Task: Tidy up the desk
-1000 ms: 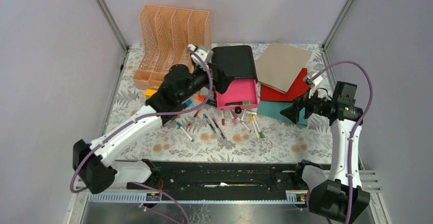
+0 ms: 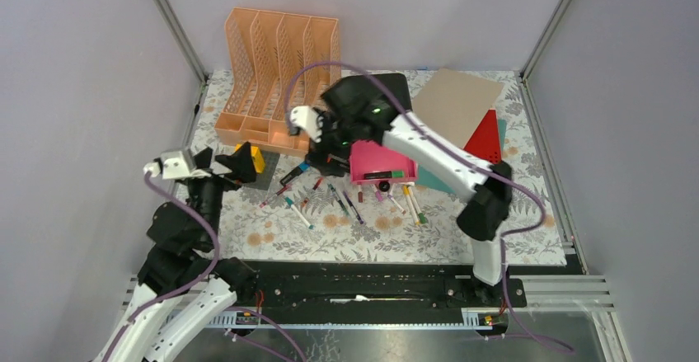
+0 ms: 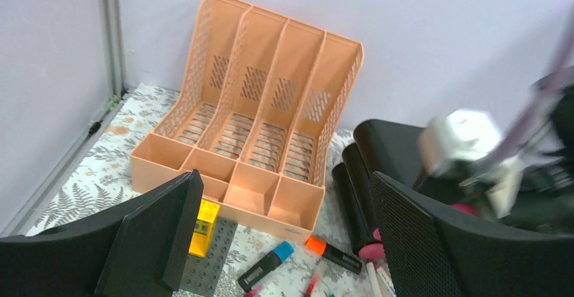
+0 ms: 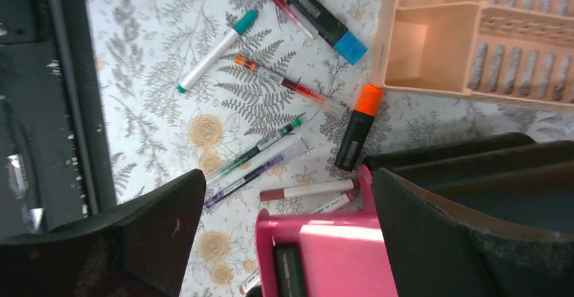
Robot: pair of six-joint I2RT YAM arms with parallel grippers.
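Note:
A peach organizer (image 2: 280, 57) stands at the back left, a yellow object (image 3: 203, 226) before it. My open left gripper (image 2: 235, 164) hangs at the desk's left. My right gripper (image 2: 328, 152), blurred in the top view, is open over the middle, above the pink box (image 4: 325, 256) and scattered pens and markers, including an orange-capped marker (image 4: 357, 131), a blue-capped one (image 4: 318, 16) and a teal-capped pen (image 4: 216, 53). Neither gripper shows anything between its fingers.
A black case (image 3: 386, 148) lies at the back middle. Beige (image 2: 453, 102), red (image 2: 486, 139) and teal sheets lie on the right. The front right of the desk (image 2: 519, 238) is fairly clear.
My left arm has drawn back to the left from the middle. My right arm has swung from the right edge over the middle, toward the organizer.

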